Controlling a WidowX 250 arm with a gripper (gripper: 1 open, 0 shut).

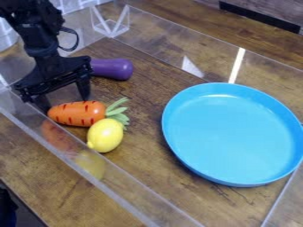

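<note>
My black gripper (50, 82) is low at the left, inside the clear-walled enclosure, just above and behind an orange toy carrot (78, 113) with green leaves. Its fingers angle down toward the carrot; whether they are apart or closed on anything is hard to tell. A yellow lemon (105, 135) lies right of and in front of the carrot. A purple eggplant (109, 68) rests behind, to the right of my gripper.
A large blue plate (231, 133) fills the right side. Clear plastic walls run along the left and around the wooden surface (166, 71). The middle toward the back is free.
</note>
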